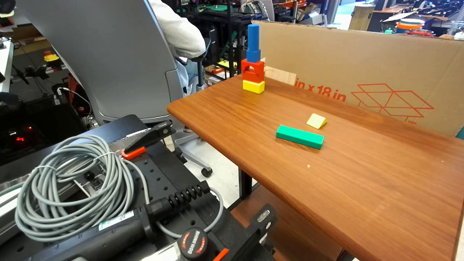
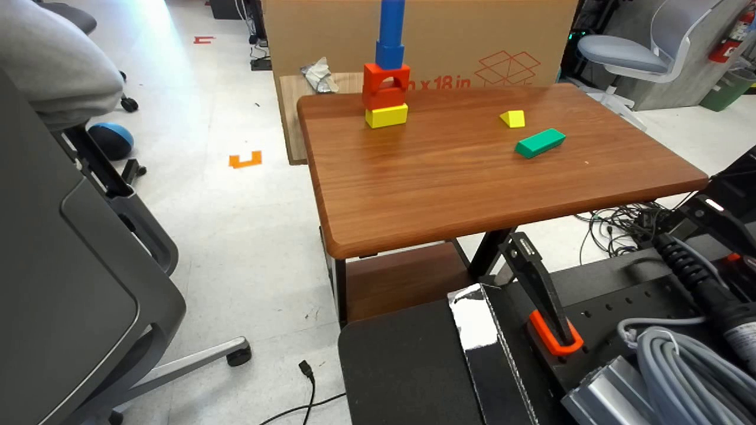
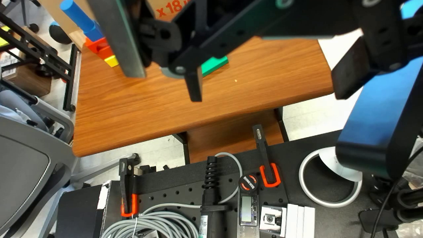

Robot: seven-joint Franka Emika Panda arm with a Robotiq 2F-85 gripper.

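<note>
A block tower stands at the table's far left corner: a yellow block [image 1: 253, 86] at the bottom, red arched pieces [image 1: 253, 72] on it, then a short blue block [image 1: 253, 56] and a tall blue cylinder [image 1: 253, 37] on top. A long green block [image 2: 540, 143] lies flat on the right half of the table, with a small yellow wedge [image 2: 515, 119] just behind it. In the wrist view my gripper is open, its fingers [image 3: 194, 85] wide apart and nothing between them. The gripper partly covers the green block there and hides the wedge. Neither exterior view shows the gripper.
The wooden table [image 1: 365, 182] is otherwise bare. Behind it stands a cardboard sheet [image 1: 348, 65]. On the black bench in front lie a coiled grey cable [image 1: 78, 187] and orange-handled clamps [image 2: 553, 333]. A grey chair [image 2: 71, 269], with someone's sleeve near it, stands left of the table.
</note>
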